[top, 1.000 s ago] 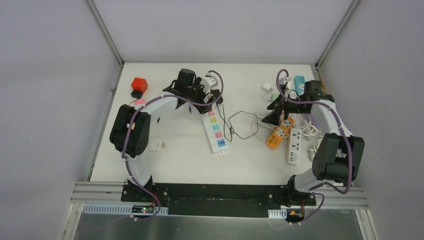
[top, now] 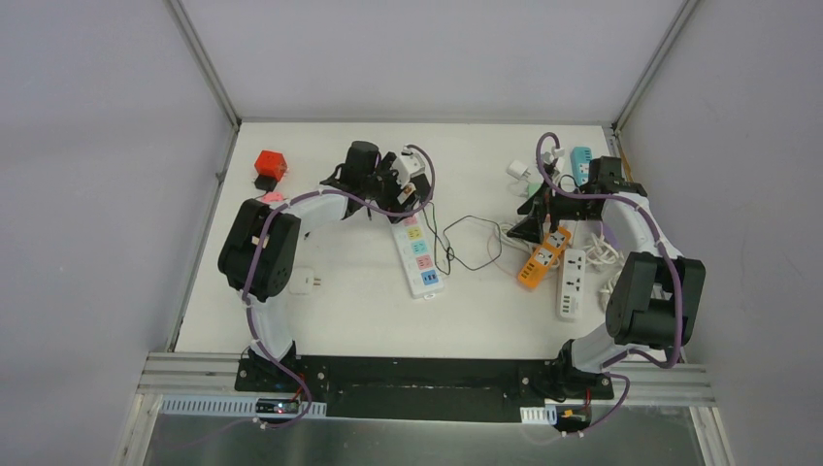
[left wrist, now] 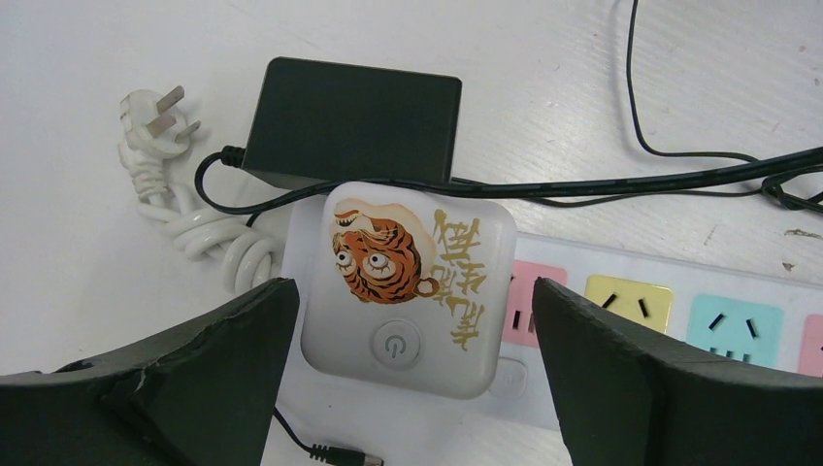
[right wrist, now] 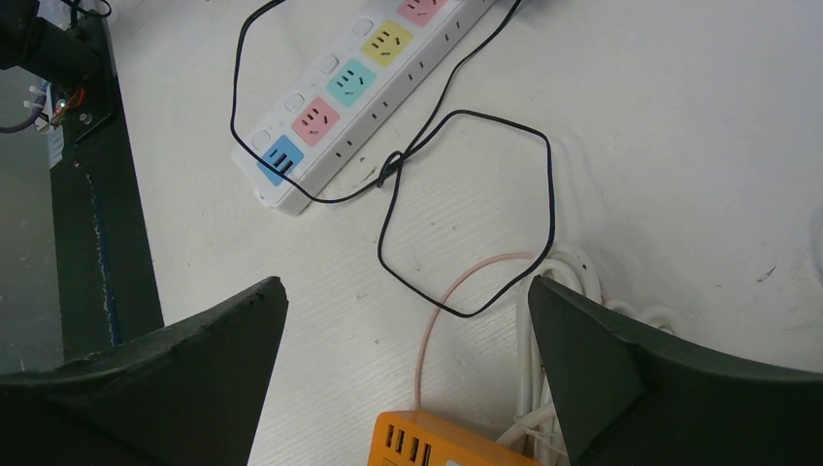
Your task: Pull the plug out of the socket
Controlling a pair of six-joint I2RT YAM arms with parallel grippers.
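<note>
My left gripper is open around a white square charger [left wrist: 408, 291] with a tiger print, which sits on the end of a white power strip [left wrist: 650, 252] with coloured sockets [left wrist: 733, 325]. Its fingertips are either side of the charger. A black adapter [left wrist: 349, 116] and black cable lie just behind it. In the top view this end of the strip [top: 417, 260] is partly hidden under the left arm. My right gripper is open above the table at the right, over cables and beside an orange power strip [right wrist: 437, 442].
Another white strip [top: 571, 286], a blue strip [top: 582, 160] and coiled cables crowd the right side. A red object [top: 270, 163] and a white plug [top: 303, 280] lie at the left. The front middle of the table [top: 369, 330] is clear.
My left arm has shifted slightly toward the front of the table over the strip's end. The right arm looks unchanged.
</note>
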